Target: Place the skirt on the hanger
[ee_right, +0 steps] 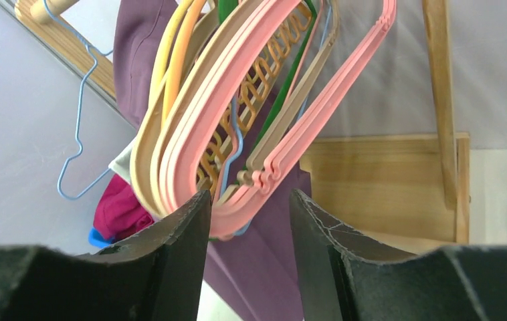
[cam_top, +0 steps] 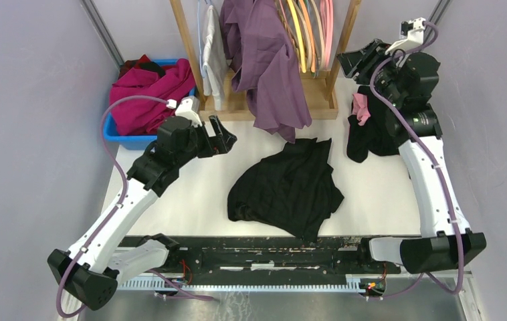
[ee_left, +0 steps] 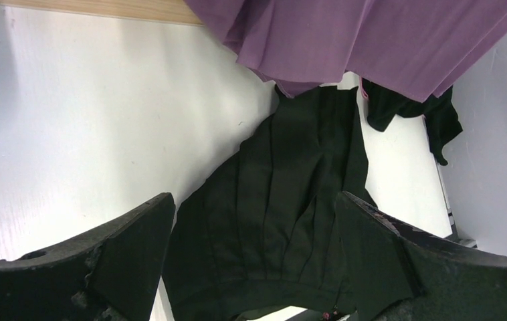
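Note:
A black skirt (cam_top: 287,187) lies spread on the white table, its folds also visible in the left wrist view. Several hangers hang on the rack, among them a pink hanger (ee_right: 344,87) in the right wrist view and a yellow hanger (cam_top: 298,37) seen from above. My right gripper is part open in front of the hangers' lower ends; nothing is visibly gripped. Left of the skirt and above the table, my left gripper stands open and empty. The skirt shows beyond its fingers (ee_left: 140,234).
A wooden rack (cam_top: 336,57) carries a purple garment (cam_top: 264,53) and a grey one (cam_top: 213,57). At the back left is a blue bin (cam_top: 134,142) of red clothes. More black cloth (cam_top: 359,144) lies at the right. Bare table (cam_top: 190,194) shows left of the skirt.

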